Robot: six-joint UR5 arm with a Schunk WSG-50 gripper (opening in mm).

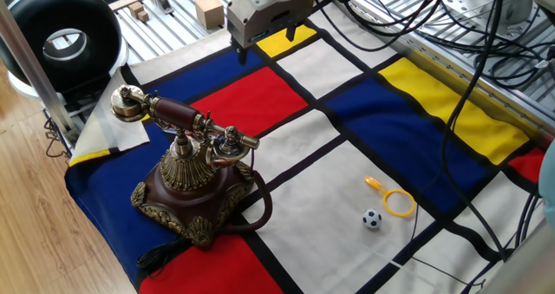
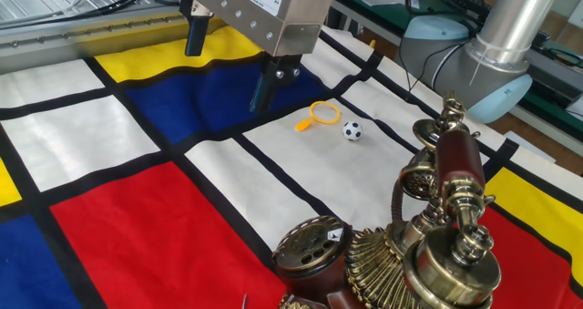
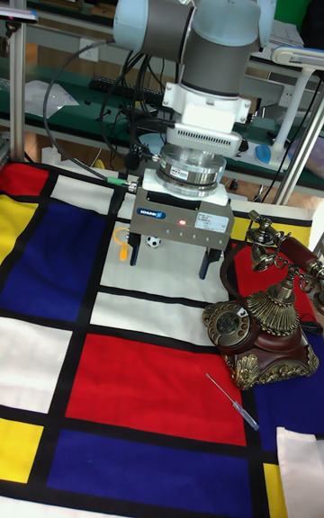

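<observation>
My gripper hangs over the cloth with its two fingers wide apart, and nothing shows between them. In exterior view 2 the gripper is high at the upper middle. An ornate antique telephone, dark red-brown and brass, stands upright at the left of exterior view 1, its handset resting on the cradle. A small black-and-white ball lies beside a yellow ring with a handle, both on a white patch. Exterior view 3 also has a thin screwdriver in front of the telephone. My gripper is apart from all of these.
A cloth with coloured blocks and black bands covers the table. Loose black cables hang along the right side of exterior view 1. A small wooden block sits on the metal slats behind. Much of the cloth's middle is clear.
</observation>
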